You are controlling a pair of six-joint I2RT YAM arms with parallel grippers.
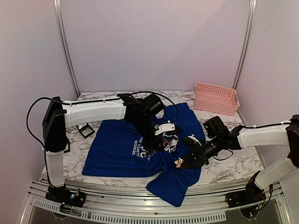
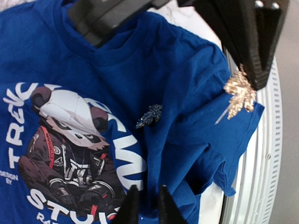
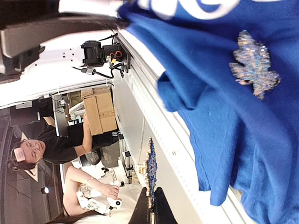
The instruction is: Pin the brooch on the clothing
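A blue shirt with a panda print lies spread on the table. A glittery leaf brooch rests on it beside a raised fold, also seen large in the right wrist view. My right gripper is shut on a second, gold leaf brooch, its pin sticking out, held above the shirt's right part. My left gripper is shut over the shirt near the print; whether fabric is between its fingers is hard to tell.
A pink basket stands at the back right, and a small dark frame lies at the left. The marble table's front edge borders a metal rail. A person shows beyond the station in the right wrist view.
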